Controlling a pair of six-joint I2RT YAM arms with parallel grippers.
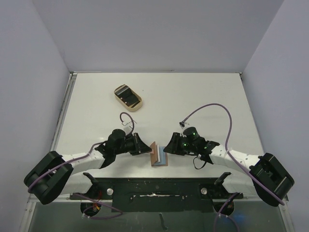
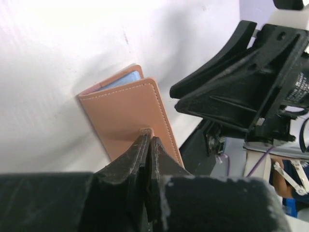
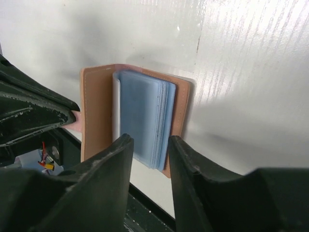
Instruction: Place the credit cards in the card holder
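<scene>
The tan card holder lies part open near the table's front edge, its cover raised on the left. Pale blue sleeves show inside it. In the left wrist view the stitched outer face of the cover is visible. My left gripper is shut on a small pinkish tab at that cover. To the right of the holder, my right gripper is part open; nothing shows clasped between its fingers. Dark cards lie in a tan tray at the back left.
Both arms come in low from the front corners, and their grippers face each other closely across the holder. A purple cable loops above the right arm. The back right and middle of the white table are clear.
</scene>
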